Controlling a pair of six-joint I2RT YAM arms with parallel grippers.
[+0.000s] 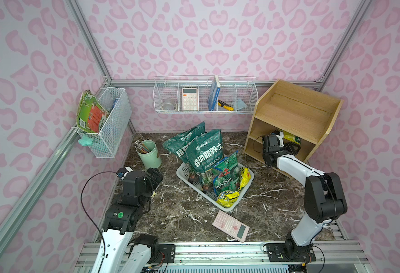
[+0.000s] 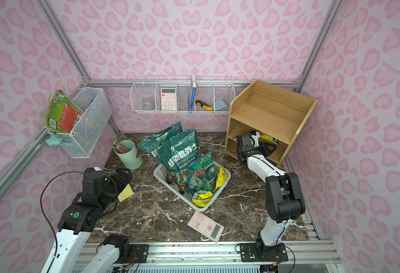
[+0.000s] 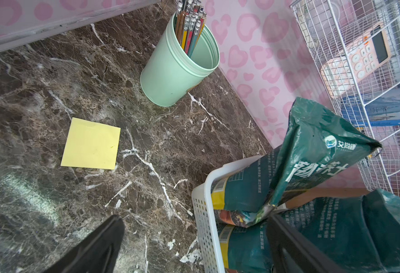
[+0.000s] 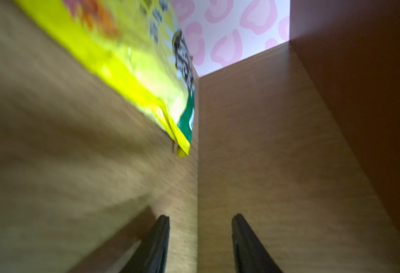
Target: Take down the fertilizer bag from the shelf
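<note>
The yellow-and-green fertilizer bag [image 4: 131, 59] is in the wooden shelf [image 1: 295, 113], at the upper left of the right wrist view. In the top left view only a yellow part of the bag [image 1: 291, 137] shows under the upper board. My right gripper reaches into the shelf's lower opening, its fingers parted with an empty gap. The bag lies beyond and to the left of these fingertips, apart from them. Away on the left, my left gripper stands open above the table, holding nothing.
A white basket [image 1: 184, 175] of green and yellow bags stands mid-table. The pink calculator [image 1: 230, 226] lies in front of it, the green pencil cup [image 1: 150, 157] behind left. A wire rack [image 1: 170, 111] hangs at the back. Shelf panels [image 4: 350, 91] closely surround my right gripper.
</note>
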